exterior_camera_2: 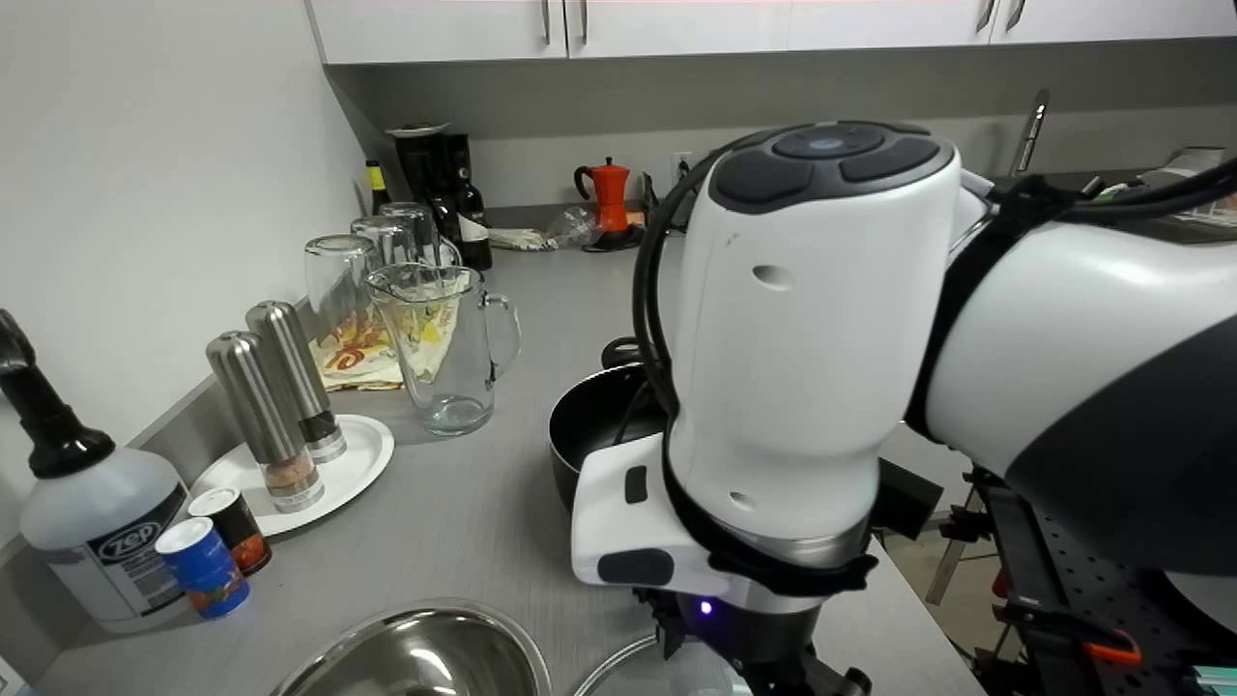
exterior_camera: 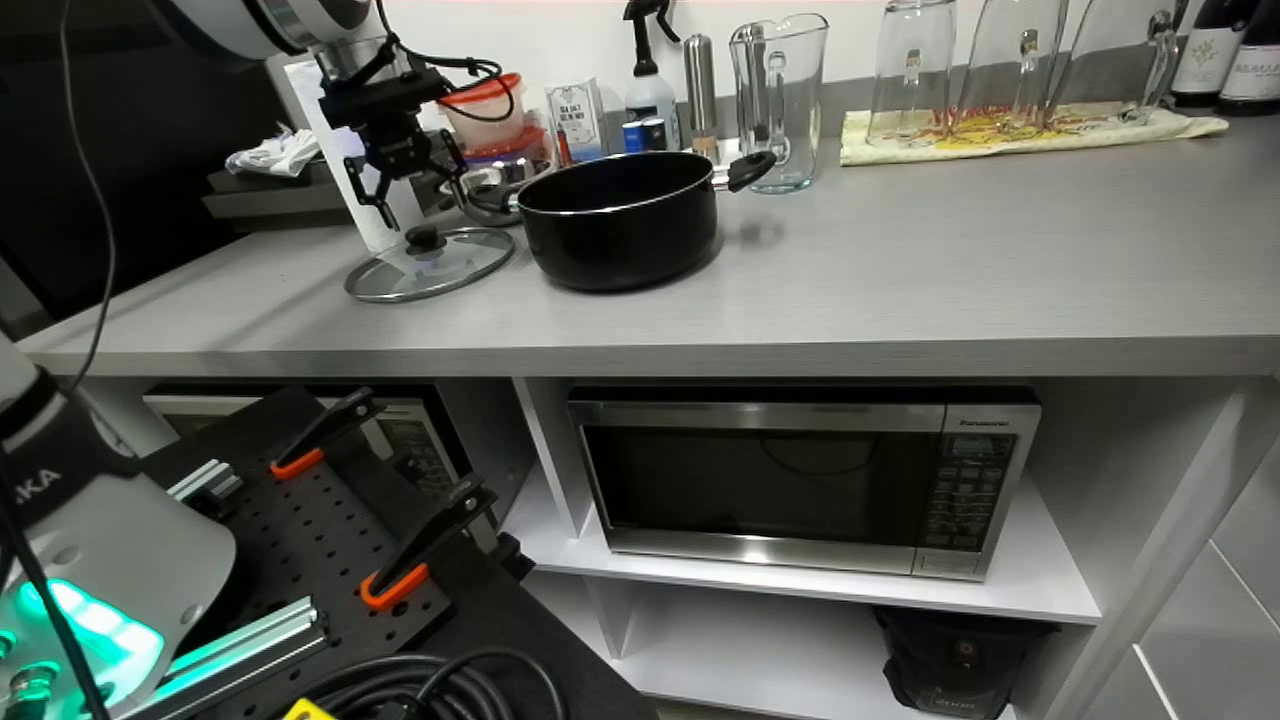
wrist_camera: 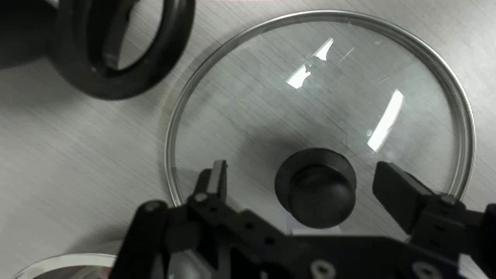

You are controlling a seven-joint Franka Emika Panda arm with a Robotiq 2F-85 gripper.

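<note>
A glass lid [wrist_camera: 260, 102] with a metal rim lies flat on the counter, its round black knob [wrist_camera: 321, 195] facing up. In exterior view 1 the same lid [exterior_camera: 462, 258] rests just left of a black pot [exterior_camera: 618, 234], which stands uncovered. My gripper [exterior_camera: 420, 214] hangs above the lid, its fingers wide apart. From the wrist, the knob shows between the two fingers, touching neither as far as I can see. In exterior view 2 the arm hides much of the pot [exterior_camera_2: 580, 423] and the lid.
A steel bowl [exterior_camera_2: 429, 655] sits close to the lid. Behind the pot stand a glass pitcher [exterior_camera: 780, 108], a spray bottle [exterior_camera: 651, 96] and small shakers. Upturned glass mugs [exterior_camera: 912, 72] rest on a cloth farther right. The counter's front right [exterior_camera: 960, 264] is clear.
</note>
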